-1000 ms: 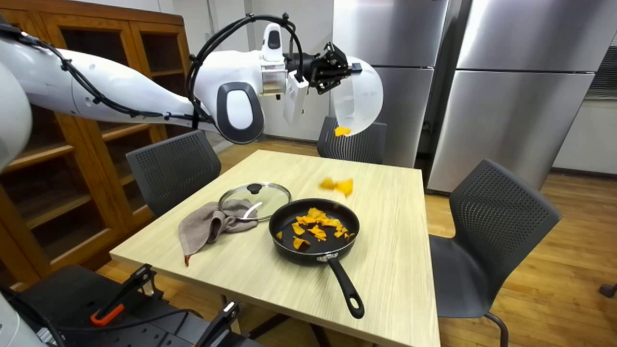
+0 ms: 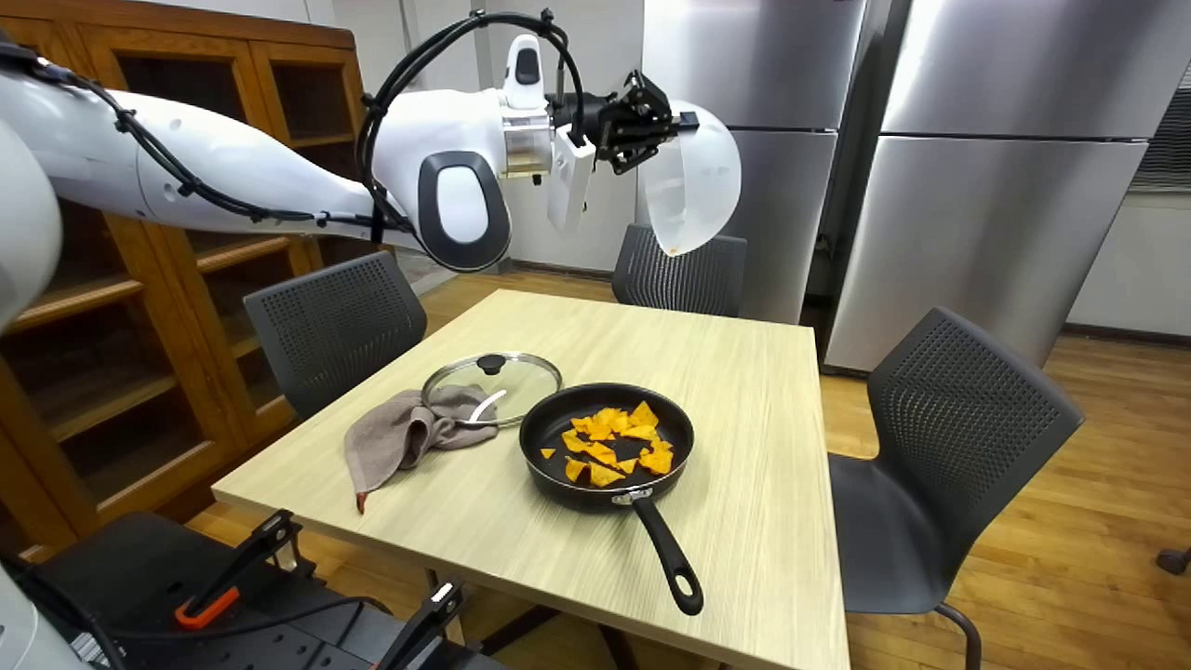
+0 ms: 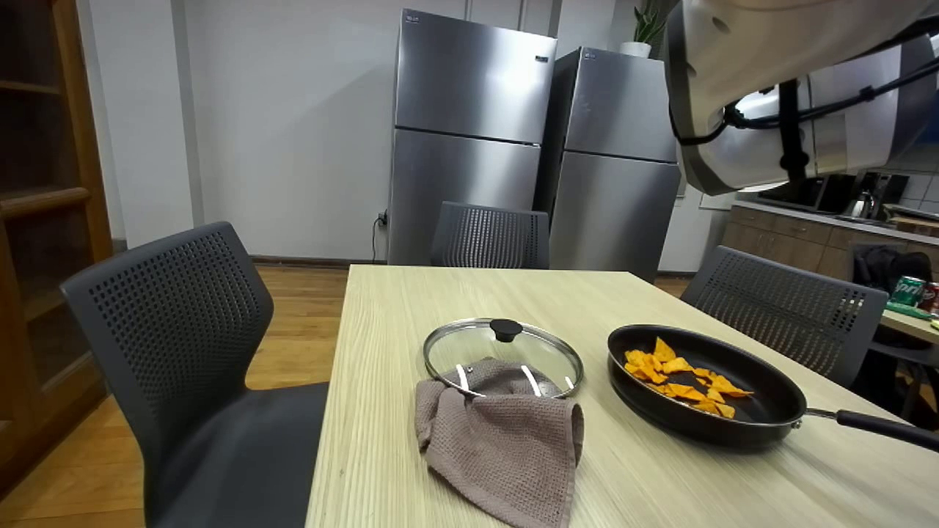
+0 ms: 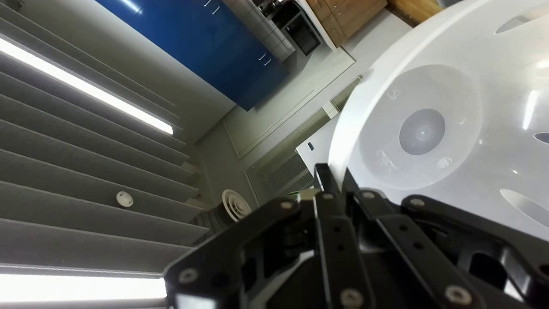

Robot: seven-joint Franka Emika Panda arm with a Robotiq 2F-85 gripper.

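Observation:
My gripper [image 2: 683, 121] is shut on the rim of a white translucent bowl [image 2: 705, 184], held high above the table and tipped on its side. A tiny orange crumb shows at the bowl's lowest edge. In the wrist view, the fingertips [image 4: 325, 180] pinch the rim, and the inside of the bowl [image 4: 463, 144] looks empty. Below stands a black frying pan [image 2: 536, 452] with its handle toward the near table edge. Several orange chips [image 2: 603, 475] lie spread inside the pan, also visible in exterior view 2. The gripper and bowl are out of sight in exterior view 2.
Left of the pan, a glass lid [image 2: 519, 380] with a black knob rests partly on a brown cloth [image 2: 408, 434]. The wooden table [image 2: 748, 447] is clear right of the pan and behind it. Dark chairs [image 2: 949, 447] stand around the table.
Chips that were falling through the air and one at the bowl's lip are gone from there; more chips lie in the pan. The bowl has risen slightly, still tipped.

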